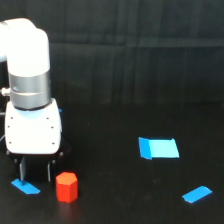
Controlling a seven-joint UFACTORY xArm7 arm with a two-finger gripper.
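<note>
At the left, the white arm reaches down with its dark gripper [37,176] just above the black table. Its two fingers stand apart, and I make out nothing held between them, so it looks part open. A red block [67,187] rests on the table just right of the gripper. A flat blue piece [25,186] lies at the foot of the left finger; from this view I cannot tell whether they touch.
Well to the right, a light blue sheet [164,149] lies beside a darker blue strip [145,148]. Another blue strip [196,194] is near the front right. Bare black table separates these from the red block; a dark curtain [140,60] hangs behind.
</note>
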